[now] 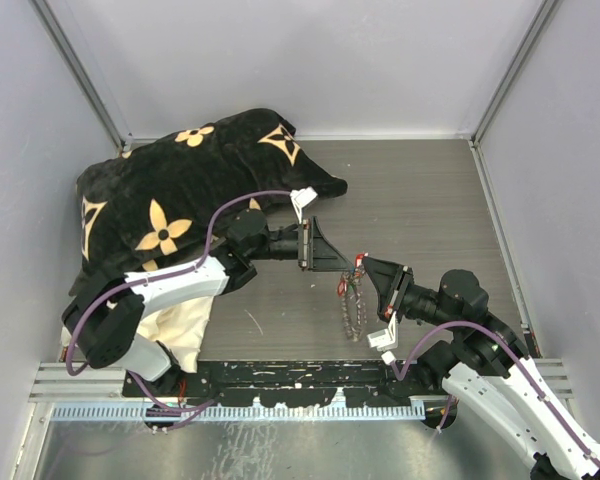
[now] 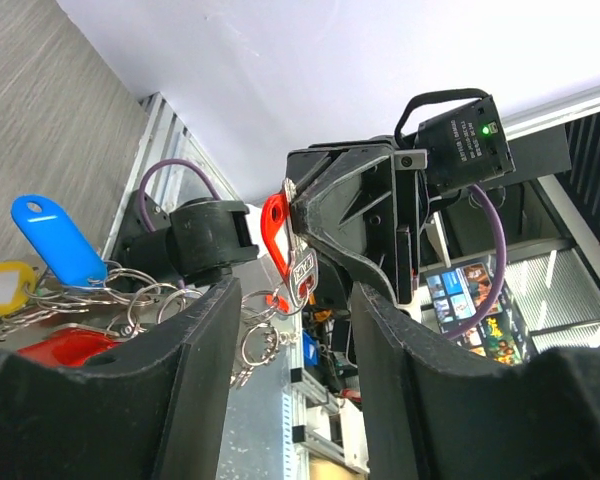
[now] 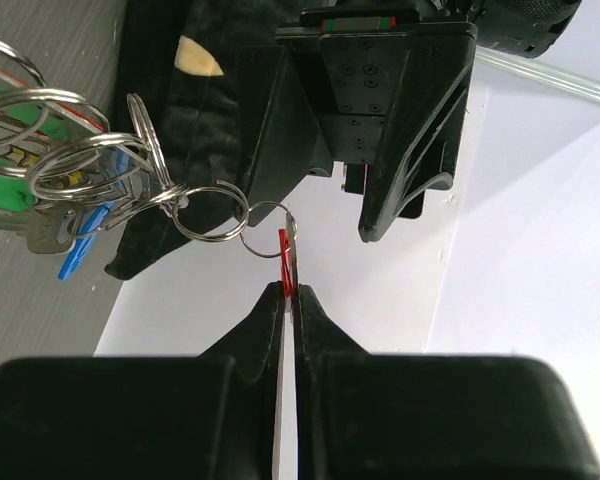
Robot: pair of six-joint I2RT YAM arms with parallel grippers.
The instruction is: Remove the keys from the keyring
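A chained bunch of steel rings (image 1: 352, 305) with coloured key tags hangs between my grippers: a blue tag (image 2: 58, 240), a yellow tag (image 2: 2, 290) and a red tag (image 2: 70, 348) show in the left wrist view. My right gripper is shut on a red tag (image 2: 275, 230) with a metal key and ring, from which the other rings trail. My left gripper (image 1: 337, 261) stands open just left of it, its fingertips near the rings, nothing visibly held between them.
A black patterned cushion (image 1: 160, 200) lies at the back left, a cream cloth (image 1: 185, 335) below it. The grey floor (image 1: 410, 190) at the back right is clear. White walls surround the workspace.
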